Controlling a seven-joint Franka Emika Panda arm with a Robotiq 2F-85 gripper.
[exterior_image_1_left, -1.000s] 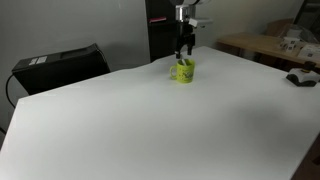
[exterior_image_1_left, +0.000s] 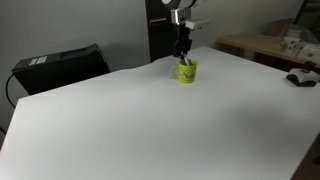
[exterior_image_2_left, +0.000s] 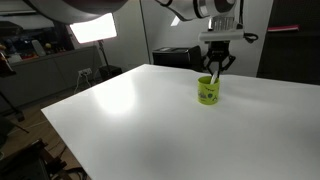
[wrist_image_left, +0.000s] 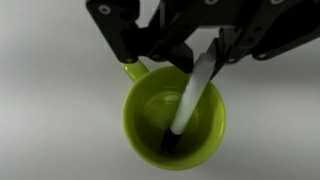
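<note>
A lime-green mug (exterior_image_1_left: 187, 73) stands upright on the white table, its handle toward the upper left in the wrist view. A white marker (wrist_image_left: 192, 97) leans inside the mug (wrist_image_left: 133, 120), its dark end down against the inner wall. Just over the rim hangs my gripper, pointing down with its fingers part open. The marker's upper end reaches up between the two fingers; whether either finger touches it is hard to tell. In exterior view 2 my gripper (exterior_image_2_left: 216, 70) is directly above the mug (exterior_image_2_left: 208, 92), with the white marker showing below the fingers.
A black box-like case (exterior_image_1_left: 60, 69) lies at the back left with a cable beside it. Wooden furniture (exterior_image_1_left: 262, 44) and a dark object (exterior_image_1_left: 301, 78) are at the far right. The white table (exterior_image_1_left: 130, 125) is bare in front of the mug.
My gripper has shifted slightly left and lower over the mug in exterior view 1. The mug stays essentially where it was.
</note>
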